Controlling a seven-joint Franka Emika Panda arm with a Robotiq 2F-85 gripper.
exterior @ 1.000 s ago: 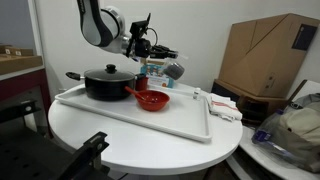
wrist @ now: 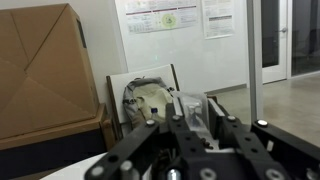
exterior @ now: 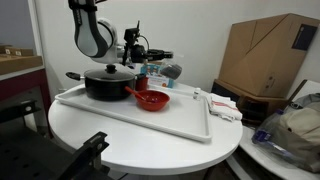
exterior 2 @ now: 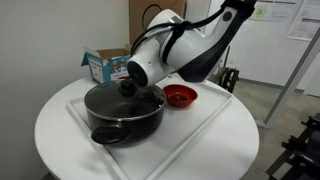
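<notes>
A clear, greyish cup (exterior: 172, 71) hangs above the back of the tray, beyond the red bowl (exterior: 152, 100). My gripper (exterior: 168, 56) is shut on it. In the wrist view the cup (wrist: 195, 108) shows as a translucent shape at the dark fingers (wrist: 232, 135); its contents cannot be made out. A black lidded pot (exterior: 108, 82) stands to the left of the bowl, which has a red-handled utensil in it. From the second exterior side the bowl (exterior 2: 180, 96) shows beside the pot (exterior 2: 124, 110), while the arm hides the fingers and cup.
The white tray (exterior: 189, 120) has bare room to the right of the bowl. Behind the pot stand a red container (exterior: 142, 82) and a colourful box (exterior 2: 104, 66). A folded cloth (exterior: 222, 107) lies at the table's right side.
My arm has come down a little and its wrist has turned. The held cup has shifted slightly left, and its tilt has changed. The pot and bowl have stayed put.
</notes>
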